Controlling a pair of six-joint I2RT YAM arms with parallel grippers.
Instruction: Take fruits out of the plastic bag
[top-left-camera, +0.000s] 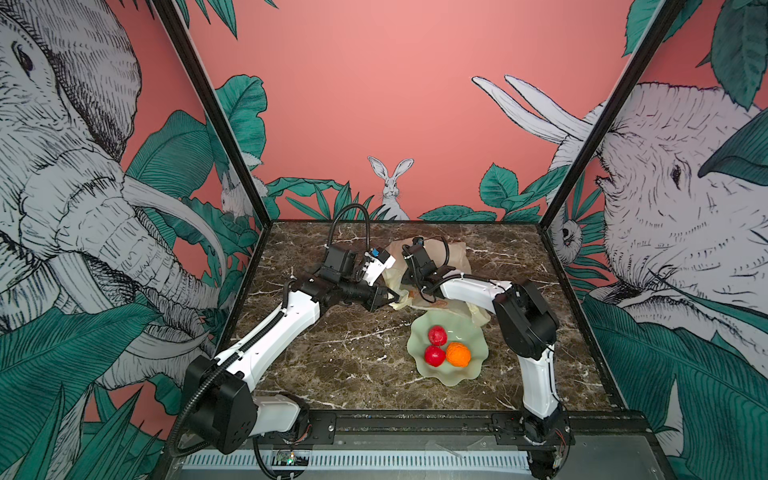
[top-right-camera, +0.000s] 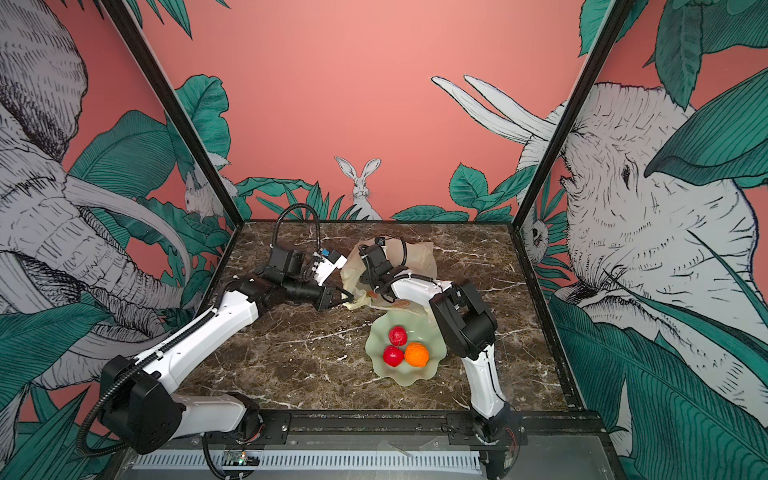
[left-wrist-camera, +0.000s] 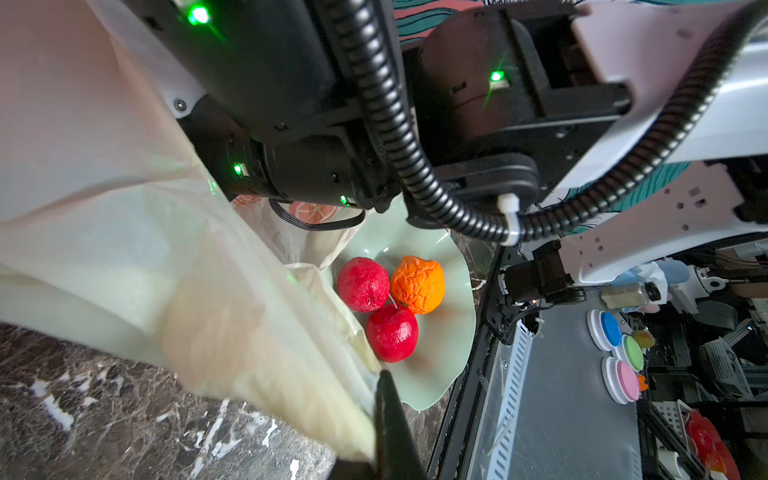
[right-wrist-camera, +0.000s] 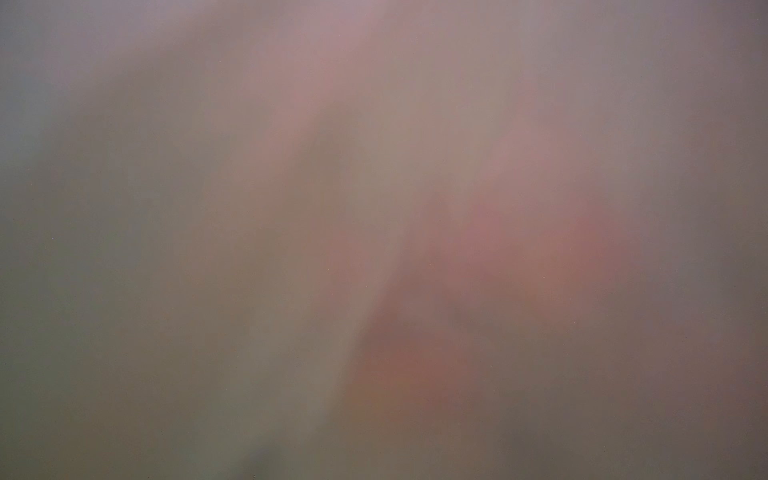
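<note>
The translucent plastic bag (top-left-camera: 472, 312) (left-wrist-camera: 160, 240) lies crumpled at the back centre of the table. My left gripper (top-left-camera: 392, 297) is shut on the bag's edge at its left front. My right gripper (top-right-camera: 372, 280) reaches into the bag; its fingers are hidden, and the right wrist view shows only blurred plastic with reddish patches. In front of the bag a wavy pale-green bowl (top-left-camera: 428, 376) holds two red fruits (top-left-camera: 434, 355) and an orange (top-left-camera: 457, 354).
Bare marble table (top-left-camera: 320, 368) is clear at the front left and along the right side. Dark frame rails (top-right-camera: 542, 320) edge the table.
</note>
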